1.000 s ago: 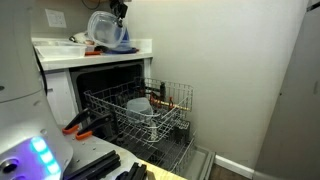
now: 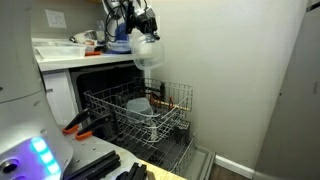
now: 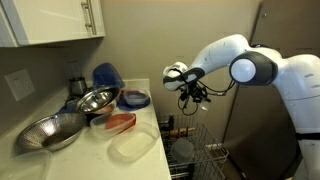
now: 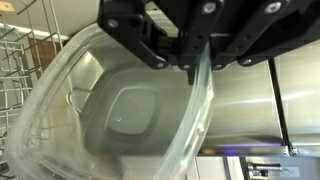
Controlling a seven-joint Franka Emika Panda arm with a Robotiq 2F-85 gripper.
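A clear plastic container (image 4: 120, 110) fills much of the wrist view, with my gripper shut on its rim. From exterior view 1, the same clear container (image 2: 149, 52) hangs tilted under the gripper (image 2: 143, 34), high above the back of the dishwasher rack (image 2: 170, 95). In exterior view 2 the gripper (image 3: 190, 102) is small and dark, over the rack's far end, and the container is hard to make out there. Another clear container (image 2: 140, 106) stands in the rack.
On the counter (image 3: 90, 163) to the left lie a metal colander (image 3: 52, 135), a clear tub (image 3: 135, 143), a red-based container (image 3: 113, 124) and blue bowls (image 3: 133, 98). The dishwasher's wire sides stand up around the rack.
The gripper has carried the clear container rightward and down, from above the counter to past its edge over the rack. The counter items and rack look unchanged.
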